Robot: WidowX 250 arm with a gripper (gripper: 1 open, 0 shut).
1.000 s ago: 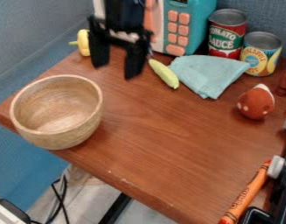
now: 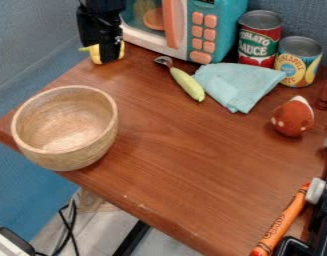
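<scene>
My black gripper (image 2: 102, 40) is at the top left of the table, beside the teal toy microwave (image 2: 193, 25), over a yellow object (image 2: 112, 52) that it partly hides. Whether the fingers are closed on that object I cannot tell. A wooden bowl (image 2: 66, 130) sits at the left of the table.
On the table (image 2: 193, 180) are a yellow corn or banana (image 2: 187, 84), a spoon (image 2: 165, 61), a blue cloth (image 2: 238, 85), two cans (image 2: 259, 40), a red-brown round toy (image 2: 293, 118) and an orange crayon (image 2: 283, 222). The middle is clear.
My gripper has moved to the left, to the yellow object at the back left.
</scene>
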